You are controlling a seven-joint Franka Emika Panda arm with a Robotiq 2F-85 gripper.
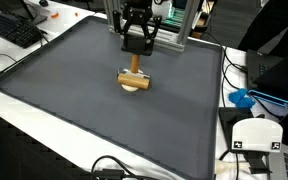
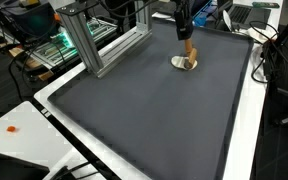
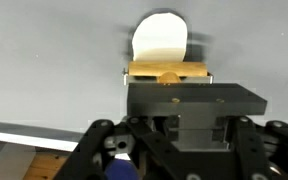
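A wooden mallet-like tool [image 1: 134, 80] hangs head down, its short handle running up into my gripper [image 1: 136, 47], which is shut on it. In exterior view 2 the handle [image 2: 190, 47] stands nearly upright. Crosswise in the wrist view lies the tool's cylindrical head [image 3: 194, 69], with the dark gripper hiding most of the handle. A pale round disc [image 3: 160, 38] rests on the grey table, just beyond the head there. In exterior view 2 the head overlaps the disc [image 2: 177, 62]; whether they touch, I cannot tell.
The grey table [image 1: 74, 100] is wide and mostly bare on both sides. A keyboard [image 1: 11, 29] lies off its far left corner. At the right stand a white and black device [image 1: 256, 135] and a blue item [image 1: 241, 98]. A white frame [image 2: 119, 45] borders one edge.
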